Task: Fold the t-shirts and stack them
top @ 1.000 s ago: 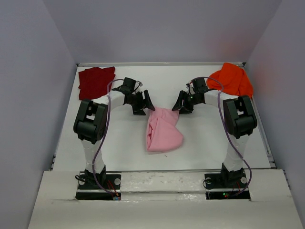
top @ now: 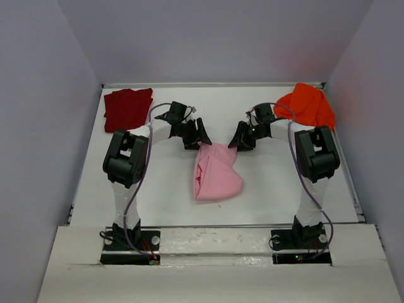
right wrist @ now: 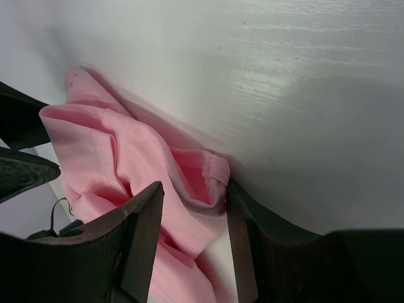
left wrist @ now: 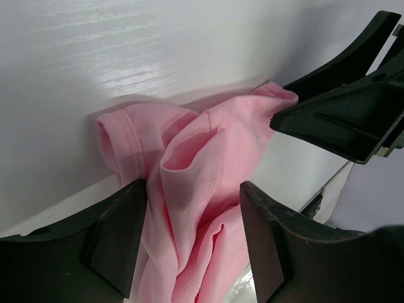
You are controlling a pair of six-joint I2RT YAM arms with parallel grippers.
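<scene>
A pink t-shirt [top: 214, 173] lies partly folded in the middle of the table. My left gripper [top: 194, 140] is at its upper left corner; in the left wrist view its fingers [left wrist: 107, 246] stand apart on either side of bunched pink fabric [left wrist: 189, 177]. My right gripper [top: 238, 142] is at the upper right corner; in the right wrist view its fingertips [right wrist: 240, 208] straddle a raised fold of the shirt [right wrist: 208, 189], part open.
A dark red folded shirt [top: 126, 107] lies at the back left, an orange-red one [top: 306, 104] at the back right. The table's front and side areas [top: 290, 202] are clear.
My left gripper has shifted slightly right, over the pink shirt's corner. The right gripper has barely moved.
</scene>
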